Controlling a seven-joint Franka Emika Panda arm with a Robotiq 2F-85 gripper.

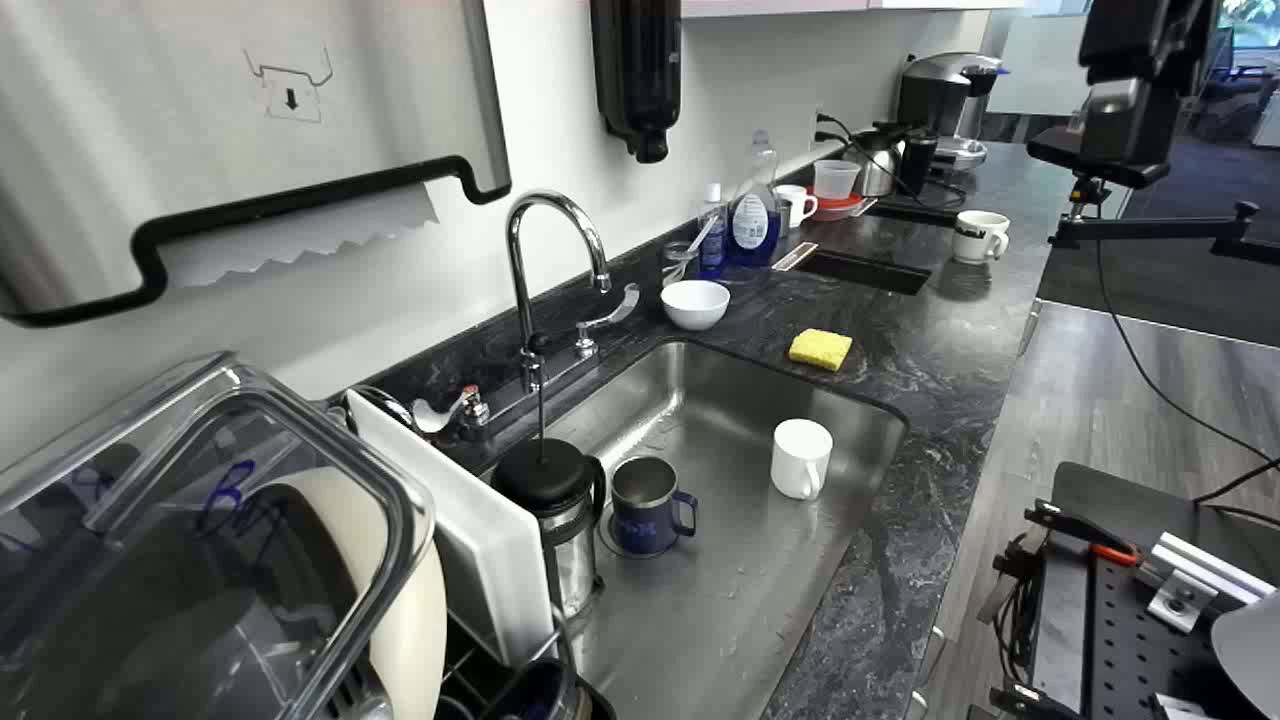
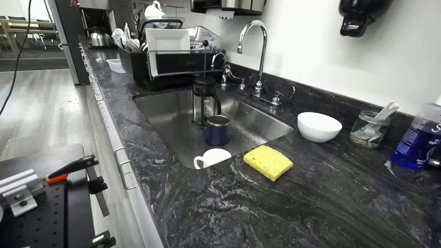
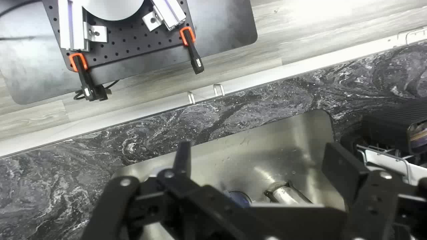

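In the wrist view my gripper hangs over the sink with its fingers wide apart and nothing between them. The steel sink point(image 1: 732, 600) holds a white mug point(image 1: 799, 461), a navy metal mug point(image 1: 643, 510) and a French press point(image 1: 570, 546) with a black lid. The white mug stands upside down near the sponge end. Side by side, the navy mug and press are near the dish rack. On the counter beside the sink lies a yellow sponge point(image 2: 268, 162); a white bowl point(image 2: 319, 126) sits by the wall. Neither exterior view shows the gripper's fingers.
A chrome faucet point(image 1: 561, 240) arches over the sink's wall side. The dish rack point(image 2: 136, 62) crowds one end. Past the bowl stand a glass jar point(image 2: 370, 128) and a blue soap bottle point(image 2: 419, 136). Another mug point(image 1: 981, 236) is farther along the counter. Open counter surrounds the sponge.
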